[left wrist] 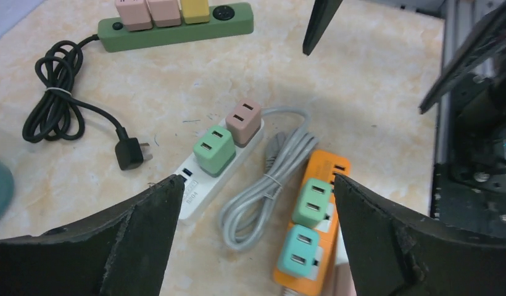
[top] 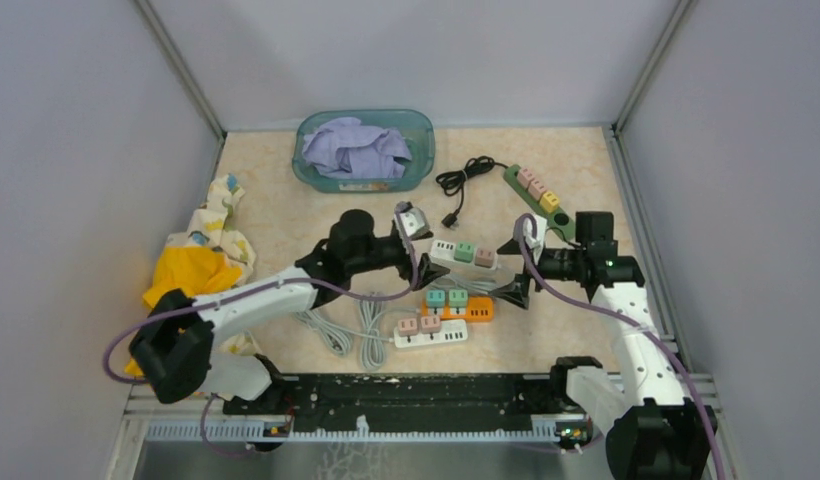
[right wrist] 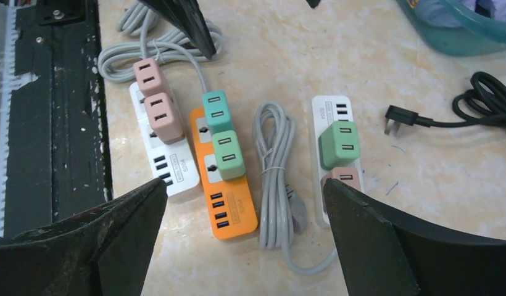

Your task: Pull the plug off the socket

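Observation:
A white power strip (top: 445, 250) lies between my grippers, carrying a green plug (left wrist: 214, 148) and a pink plug (left wrist: 244, 121). My left gripper is open above and to the left of it, nothing between its fingers. My right gripper also stands open, to the right of the strip, with nothing held. An orange strip (right wrist: 232, 209) with teal and green plugs lies nearer the front, beside another white strip (top: 442, 335) with two pink plugs.
A green strip (left wrist: 176, 28) with pink and yellow plugs lies at the back right, near a black cable (top: 464, 178). A blue basin (top: 416, 150) with cloth is at the back, yellow cloth (top: 186, 270) at the left. Grey cable coils lie among the strips.

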